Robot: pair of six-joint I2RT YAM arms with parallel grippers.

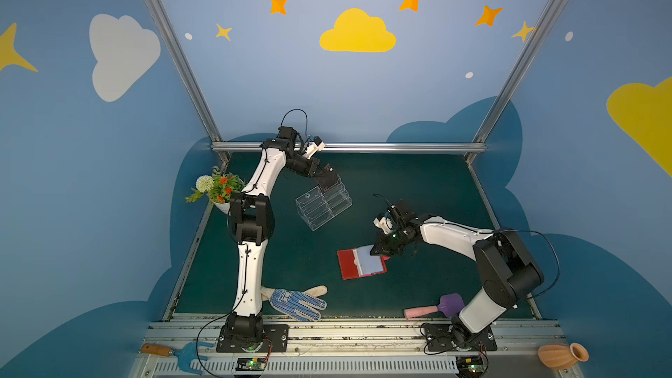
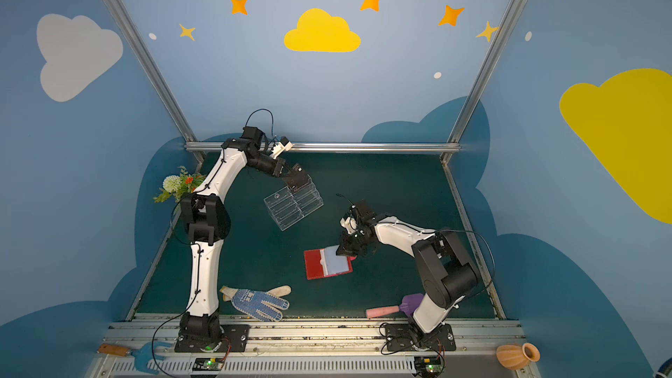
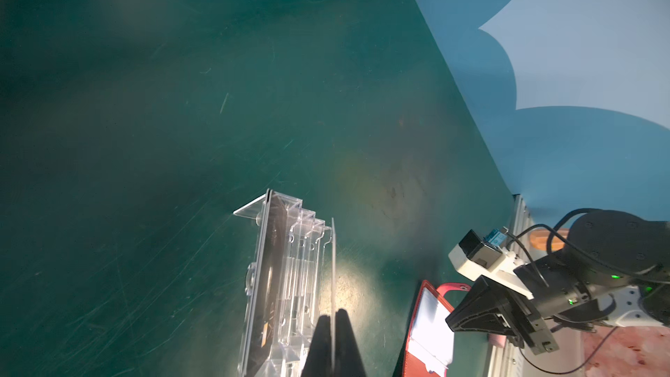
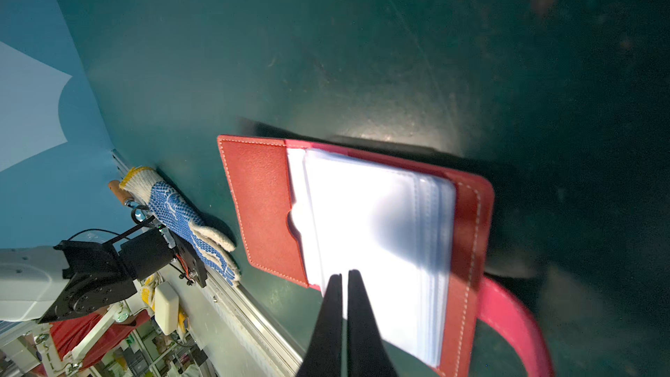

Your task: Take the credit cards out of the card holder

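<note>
My left gripper [image 1: 314, 168] is shut on a thin dark card [image 1: 326, 176], held over the back of the clear tiered rack [image 1: 315, 206]; it appears edge-on [image 3: 333, 251] in the left wrist view. The open red card holder [image 4: 254, 195] lies at the front centre, with white and clear sleeves [image 4: 370, 237] on its right side. My right gripper is shut over those sleeves, nothing visible between its fingertips.
A blue-dotted glove [image 1: 294, 304] lies front left, a purple scoop [image 1: 448, 305] with pink handle front right. Flowers [image 1: 218, 185] stand at the left edge. The back right of the green table is clear.
</note>
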